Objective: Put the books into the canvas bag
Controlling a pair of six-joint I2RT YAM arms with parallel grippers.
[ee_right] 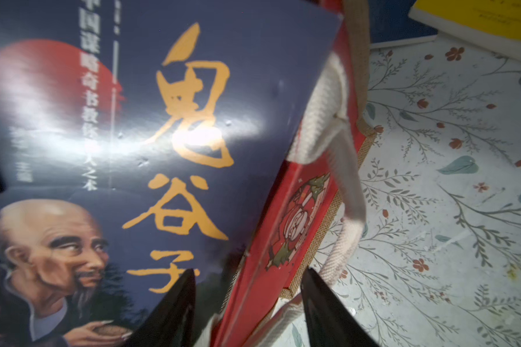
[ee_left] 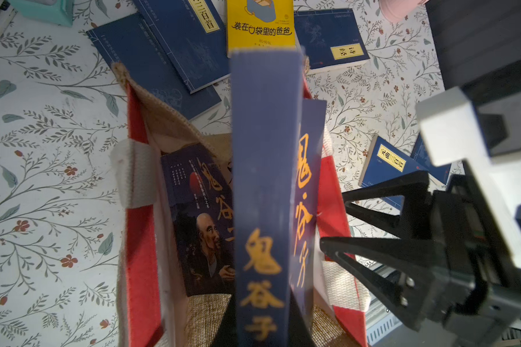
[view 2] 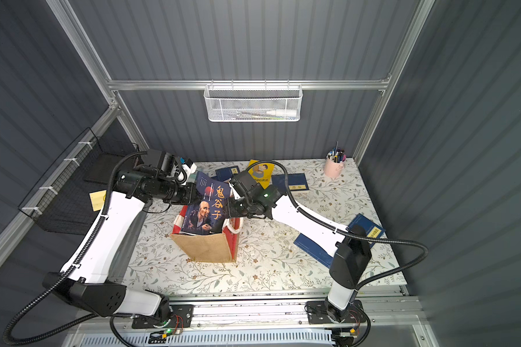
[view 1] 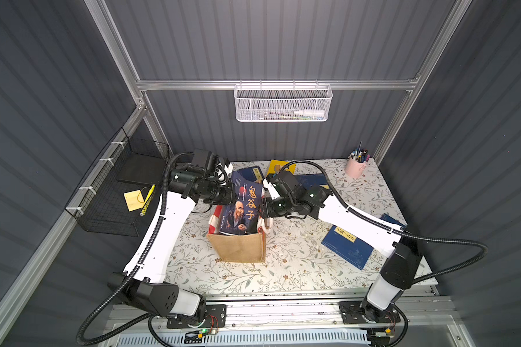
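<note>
A dark blue book with gold characters and an old man's portrait [view 1: 240,211] leans in the mouth of the brown canvas bag [view 1: 237,248], its lower part inside. My left gripper [view 1: 231,193] is shut on its left edge. In the left wrist view its spine [ee_left: 263,173] faces the camera, and covers of the same design show on either side, one book [ee_left: 205,231] deep in the bag. My right gripper stands open at the bag's right side, the red wall and white handle [ee_right: 344,173] between its fingers in view; contact cannot be judged.
Blue books [ee_left: 179,40] and a yellow book [view 1: 279,166] lie behind the bag, with another blue book [view 1: 312,180] to their right. More blue books [view 1: 348,245] lie under the right arm. A pink pen cup [view 1: 356,168] stands at the back right.
</note>
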